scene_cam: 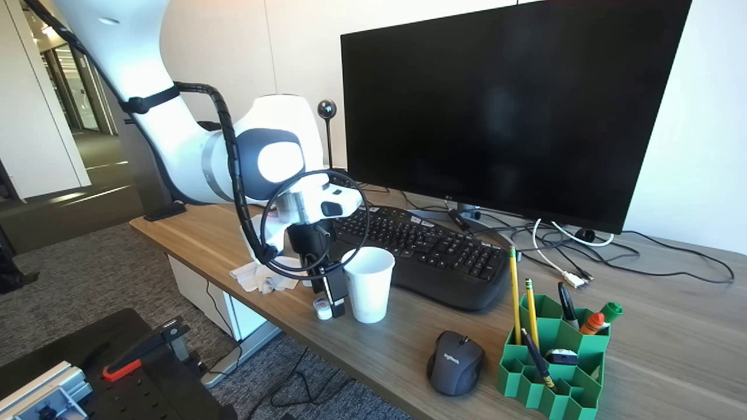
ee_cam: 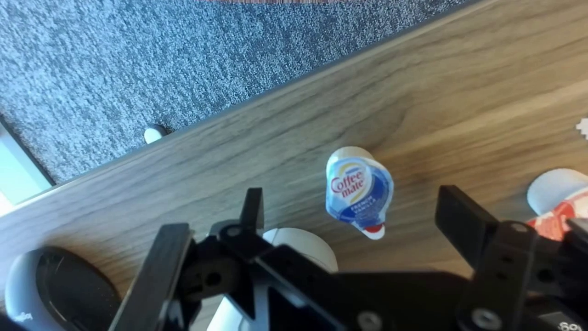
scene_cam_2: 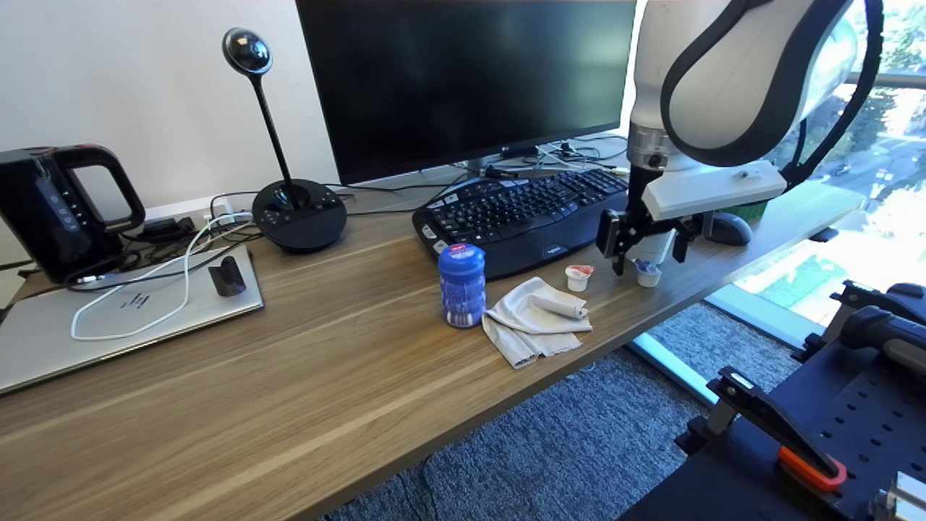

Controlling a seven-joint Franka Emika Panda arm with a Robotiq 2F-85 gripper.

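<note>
A small creamer cup with a blue French Vanilla lid [ee_cam: 358, 190] stands on the desk, seen whole in the wrist view. My gripper is open, its fingers apart to either side of the blue-lidded cup, with no contact that I can see. In exterior view 1 the fingertips hang low over the desk, close to a white paper cup [scene_cam: 369, 287]. A second creamer with a red and white lid [scene_cam_2: 579, 276] sits to the left in exterior view 2, and one finger partly covers it in the wrist view.
A computer mouse [scene_cam: 456, 364] and green pen holder [scene_cam: 553, 357] stand to the right in exterior view 1. Behind lies a black keyboard [scene_cam: 434, 252]. A cloth [scene_cam_2: 538, 323] and a blue bottle [scene_cam_2: 461, 286] are at the left. The desk's front edge is near the blue-lidded creamer.
</note>
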